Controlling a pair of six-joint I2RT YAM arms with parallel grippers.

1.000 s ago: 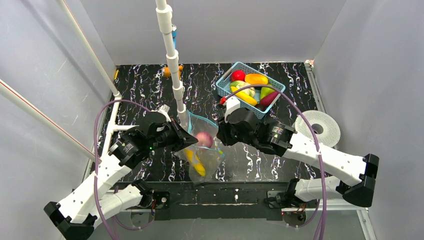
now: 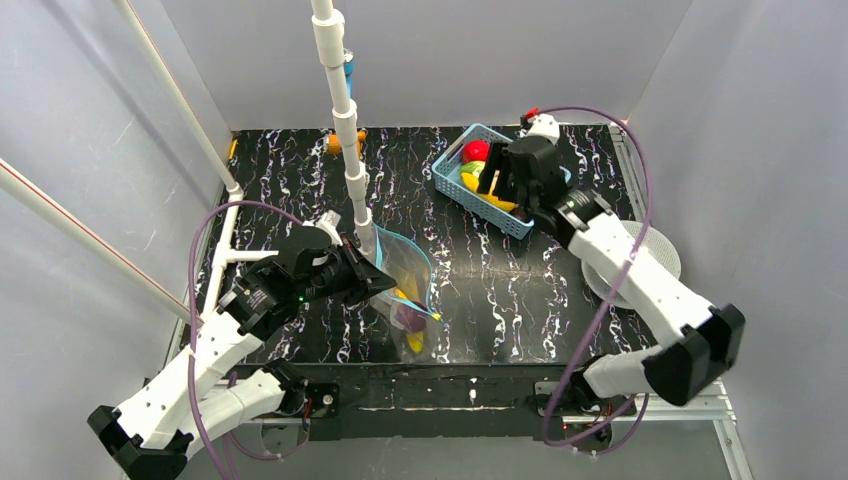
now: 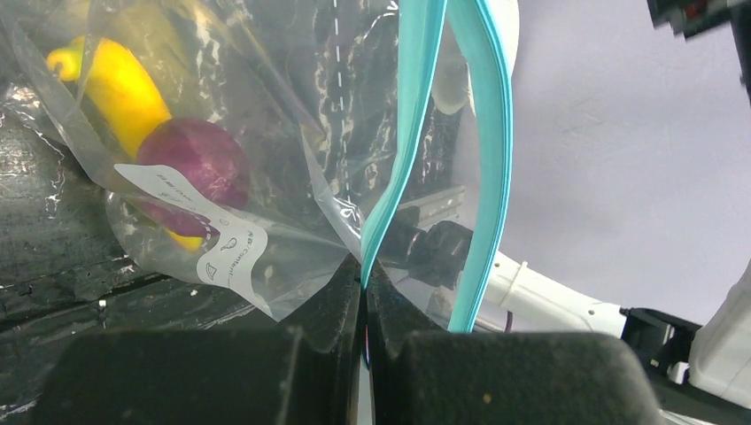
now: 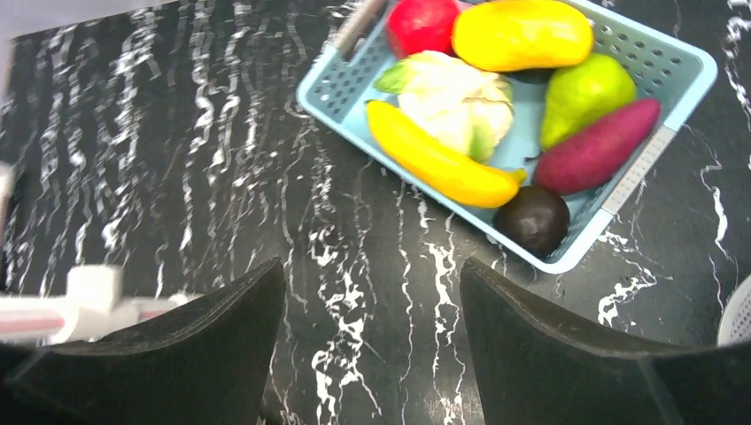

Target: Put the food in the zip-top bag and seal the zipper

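Observation:
The clear zip top bag [image 2: 405, 268] hangs with its blue-edged mouth apart, and my left gripper is shut on that edge. Inside, low in the bag, lie a purple round food [image 3: 199, 164] and a yellow one [image 3: 124, 93]. My right gripper is open with nothing between its fingers, above the table close to the blue basket [image 4: 345, 124]. In the basket sit a red food [image 4: 421, 25], an orange-yellow one [image 4: 522, 35], a cauliflower [image 4: 456, 97], a yellow banana-like food [image 4: 434, 155], a green pear [image 4: 589, 97], a purple eggplant [image 4: 598, 150] and a dark round one [image 4: 533, 220].
A white pole [image 2: 345, 120] rises just behind the bag. A white round mesh disc [image 2: 655, 255] lies at the right, partly beneath the right arm. The black marbled table [image 2: 500, 310] is bare between bag and basket.
The purple round food, near the bag's mouth a second ago, is now lower inside it. My right gripper has moved away from the bag, over to the basket. The left arm has stayed put.

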